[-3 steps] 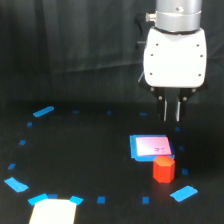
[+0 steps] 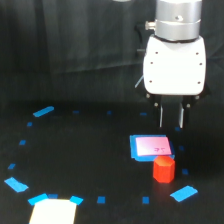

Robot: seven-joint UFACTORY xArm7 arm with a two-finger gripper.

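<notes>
My gripper hangs from the white hand at the upper right, pointing down. Its two fingers stand apart, with nothing visible between them. Below and a little left of it, a red six-sided block is on the dark table. Just behind the block lies a blue square with a pink patch on top. The block overlaps the square's front right corner in this view; whether they touch, I cannot tell. A pale cream square thing with blue tape at its top corners is cut off at the lower left.
Blue tape strips and small blue marks lie scattered flat on the black table. Dark curtains hang behind. The table's middle and left are mostly clear.
The hand has come down slightly and a little to the left. The red block, the blue square and the cream thing are where they were.
</notes>
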